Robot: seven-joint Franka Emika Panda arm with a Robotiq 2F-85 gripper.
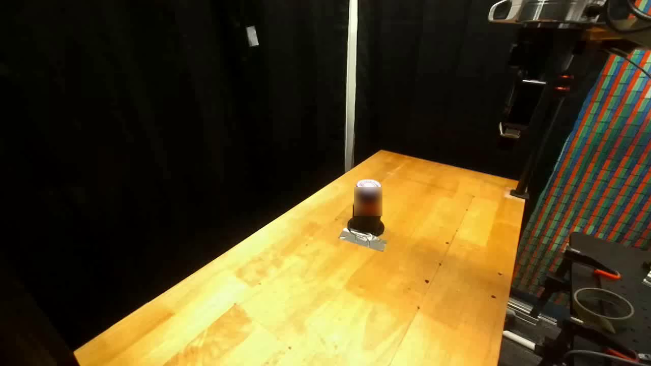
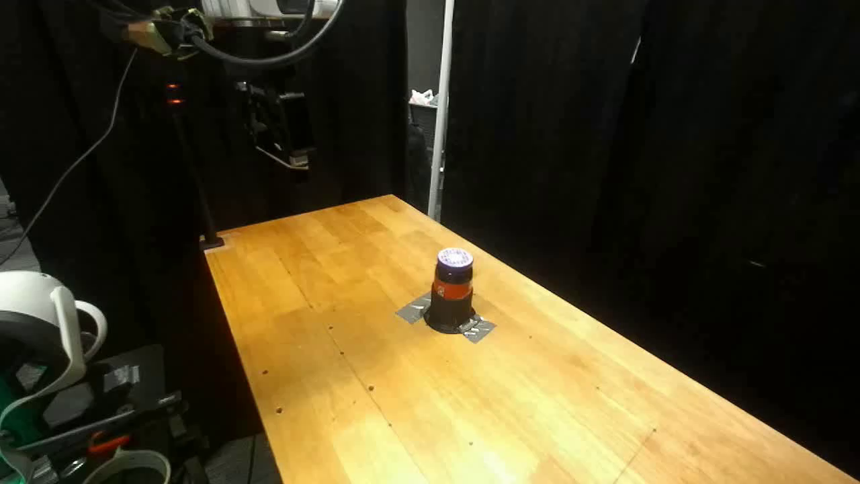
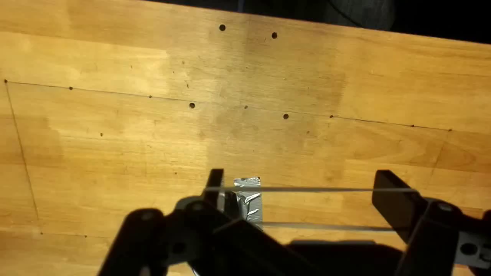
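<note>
A dark jar with an orange label and a pale patterned lid (image 2: pixel 455 258) stands upright in a black round holder (image 2: pixel 449 310) on the wooden table. Strips of grey tape (image 2: pixel 479 329) lie at the holder's base. In exterior view 1 the jar (image 1: pixel 367 198) looks blurred. High above the table hangs my gripper, its fingers wide apart; two thin bands stretch across between them, and no object is gripped. From the wrist, the left finger hides most of the holder, leaving some tape (image 3: pixel 248 202) visible.
Most of the table (image 1: pixel 293 293) is bare, with small holes and drawn lines. A thin dark pole (image 2: pixel 197 185) rises from its far corner. Beside the table, a black cart (image 1: pixel 610 256) carries clamps and a tape roll (image 1: pixel 602 303). Dark curtains hang behind.
</note>
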